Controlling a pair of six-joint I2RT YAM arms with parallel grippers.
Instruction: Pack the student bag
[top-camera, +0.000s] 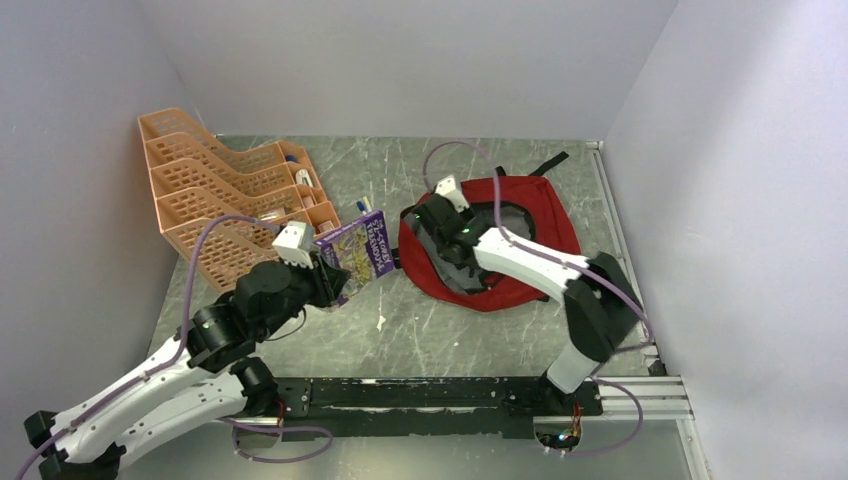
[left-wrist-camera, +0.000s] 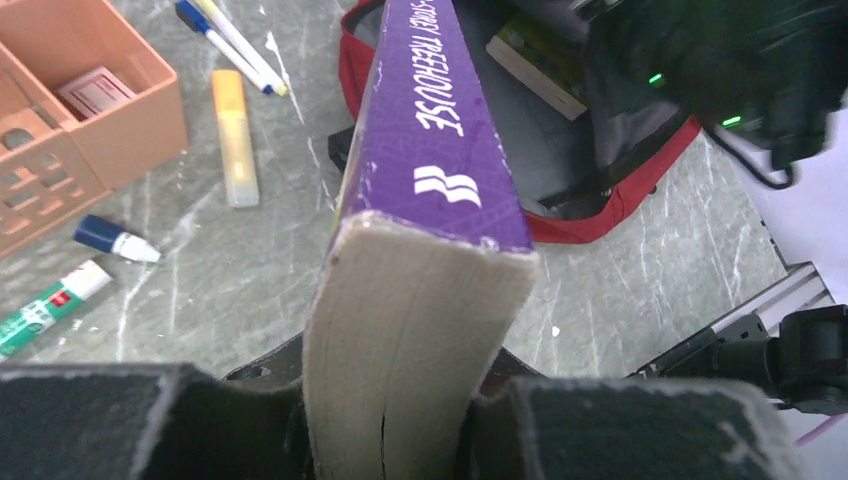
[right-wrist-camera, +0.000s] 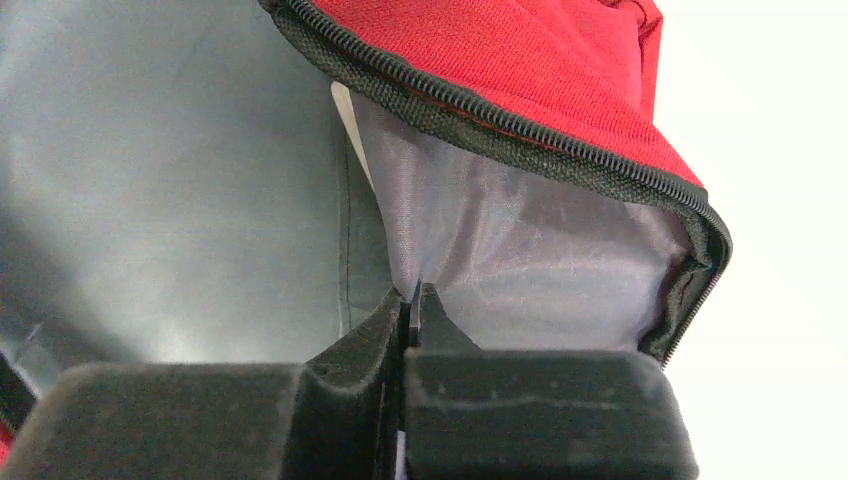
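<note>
My left gripper is shut on a thick purple book (left-wrist-camera: 430, 110), held up left of the bag in the top view. The red student bag (top-camera: 555, 215) lies on the table with its grey-lined mouth spread open. Over that mouth, my right gripper is shut on a fold of the bag's grey lining (right-wrist-camera: 540, 240), pinched between its fingertips. A zip (right-wrist-camera: 500, 115) with black edging runs above the fold. Inside the bag, the left wrist view shows a green-and-yellow book (left-wrist-camera: 540, 60).
An orange organizer (top-camera: 205, 190) stands at the back left. Near it lie a yellow highlighter (left-wrist-camera: 235, 140), a green glue stick (left-wrist-camera: 50, 310), a blue-capped bottle (left-wrist-camera: 115, 238) and two pens (left-wrist-camera: 235, 45). The table's front middle (top-camera: 440, 340) is bare.
</note>
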